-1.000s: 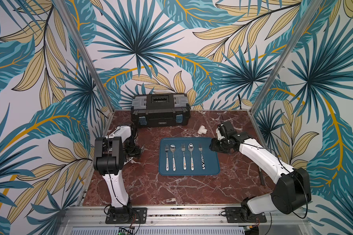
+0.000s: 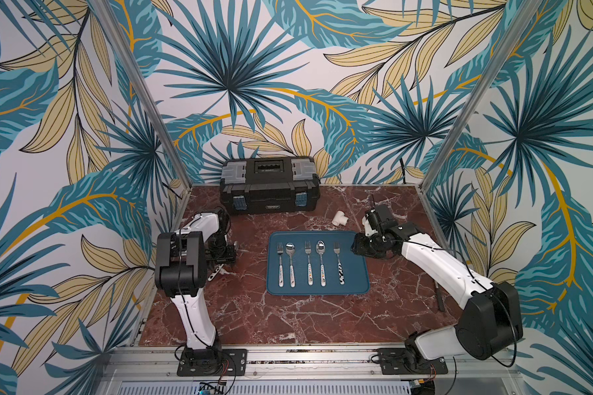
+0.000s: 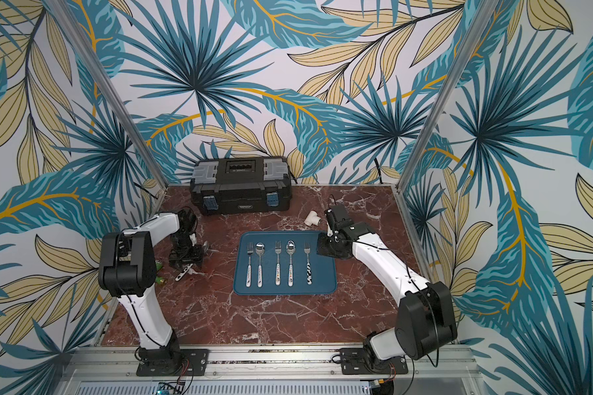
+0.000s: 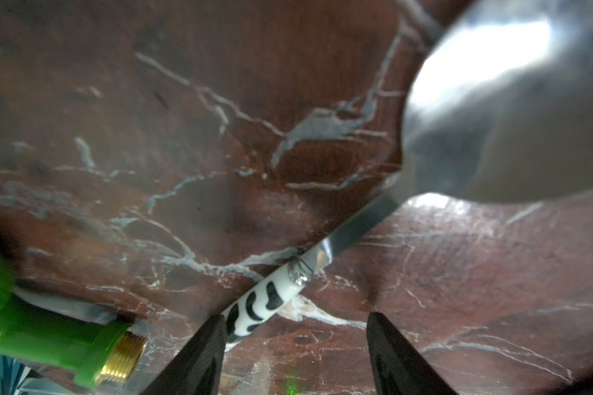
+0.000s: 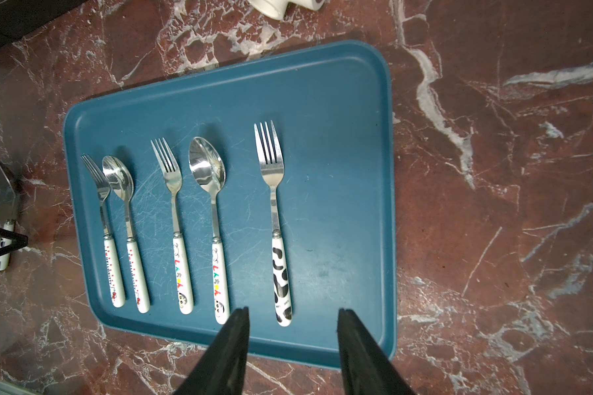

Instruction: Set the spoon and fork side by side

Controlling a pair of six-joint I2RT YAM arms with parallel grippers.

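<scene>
On the bare table at the left lies a spoon (image 4: 507,112) with a cow-patterned handle (image 4: 263,299). My left gripper is partly open above it, its gap empty. The handle's end runs close by the left finger (image 4: 204,352); whether they touch I cannot tell. In the right wrist view, the matching cow-patterned fork (image 5: 280,263) is the rightmost piece on the blue tray (image 5: 349,197), with bare tray to its right. My right gripper hangs over the tray's right side, partly open and holding nothing.
Two fork-and-spoon pairs lie left of the cow fork, including a spoon (image 5: 207,168) and a small fork (image 5: 98,181). A green fitting (image 4: 66,335) is near my left gripper. A toolbox (image 2: 268,187) and white pipe piece (image 2: 339,218) stand behind.
My left gripper has shifted slightly left, uncovering more of the spoon. The right gripper has edged slightly left. The cutlery on the tray has not moved.
</scene>
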